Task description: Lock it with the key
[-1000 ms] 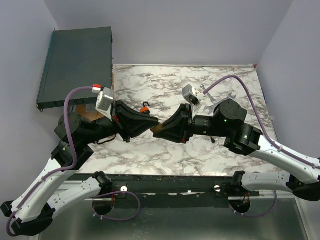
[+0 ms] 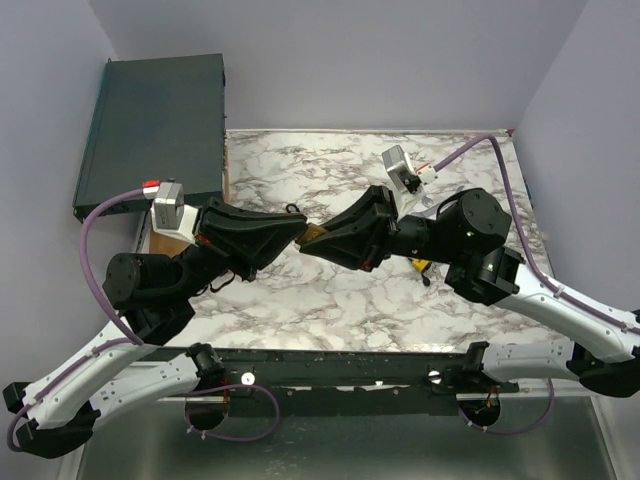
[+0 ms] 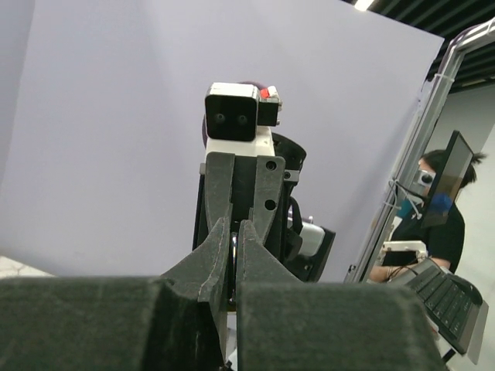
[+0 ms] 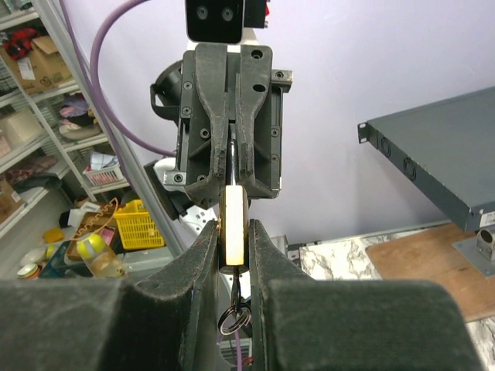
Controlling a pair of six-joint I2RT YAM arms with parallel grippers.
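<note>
Both grippers meet tip to tip above the marble table. My right gripper [image 2: 305,241] is shut on a brass padlock [image 4: 233,225], whose key ring [image 4: 234,317] hangs below it in the right wrist view. My left gripper [image 2: 300,225] is shut, its tips at the padlock; in the right wrist view a slim metal piece, perhaps the shackle or key, runs between the two. What exactly the left fingers [image 3: 193,317] have between them is hidden.
A dark metal cabinet [image 2: 150,125] stands at back left over a wooden board [image 4: 418,270]. A yellow item [image 2: 420,265] lies behind the right arm. The marble table [image 2: 310,160] is largely clear at the back.
Both grippers, still meeting at the padlock, have moved slightly up the top view and to the left. The right wrist has shifted right and turned a little.
</note>
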